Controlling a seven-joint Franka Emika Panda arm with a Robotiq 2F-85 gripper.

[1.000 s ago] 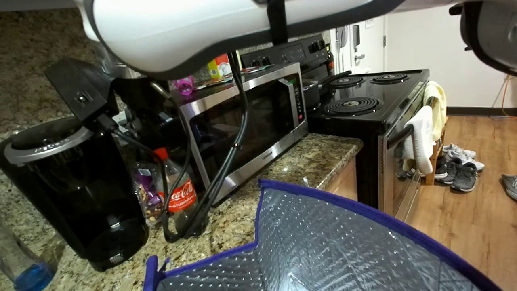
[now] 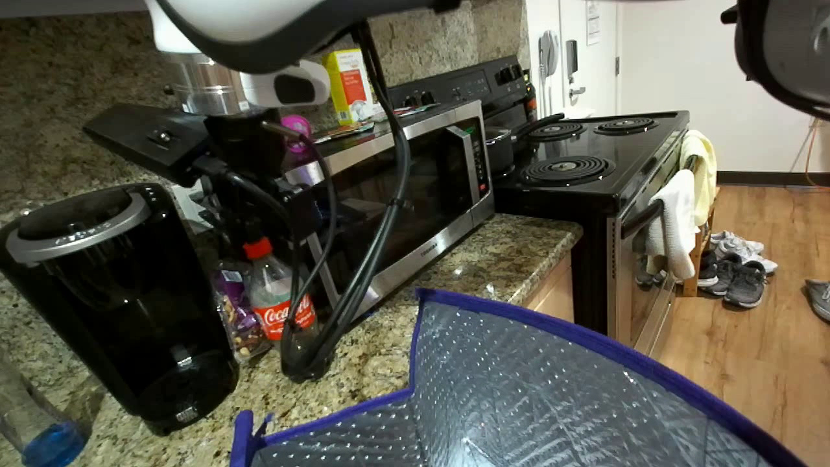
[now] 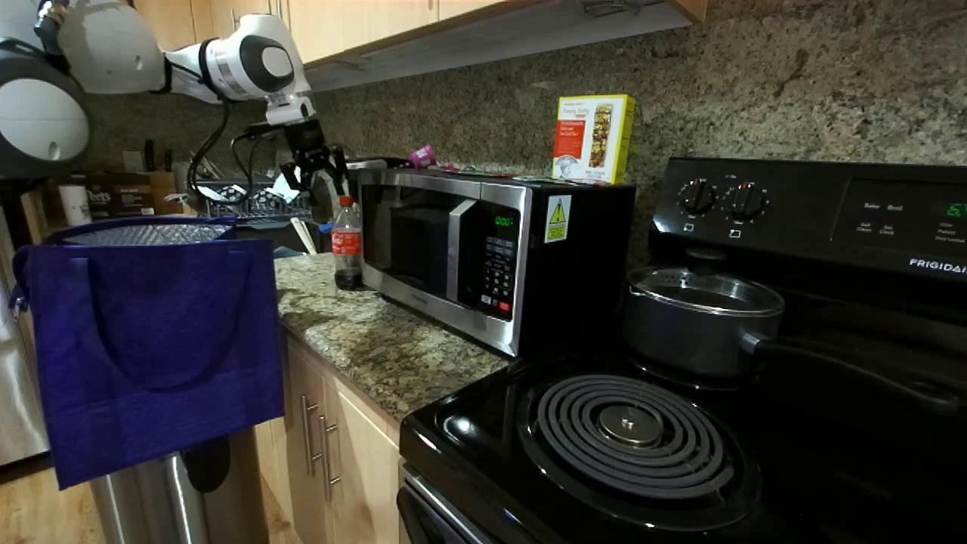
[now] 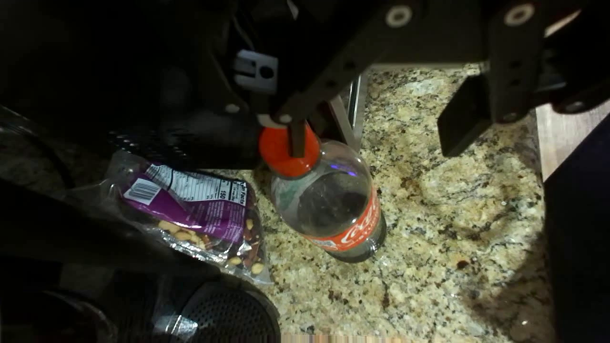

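Observation:
A Coca-Cola bottle [image 4: 343,194] with a red cap stands upright on the granite counter, partly full of dark liquid. My gripper hangs over it with its fingers partly open and nothing held. In the wrist view, one finger overlaps the red cap, while the other is out over bare counter to the right. From the side, the gripper [image 3: 313,186] appears at about cap height or a little above, close to the bottle [image 3: 346,243]. Whether a finger touches the cap, I cannot tell. Beside the bottle lies a purple snack bag of nuts [image 4: 220,214].
The microwave [image 3: 435,236] stands right beside the bottle, and a black coffee maker [image 2: 124,311] is on the other side. An open purple insulated bag [image 3: 163,317] is by the counter's front edge. Bare counter [image 4: 452,228] lies to the bottle's right in the wrist view.
In exterior view 1, the white arm link has risen and uncovered more of the yellow box. The wrist and its hanging cables have shifted to the right. The bottle stands in the same place.

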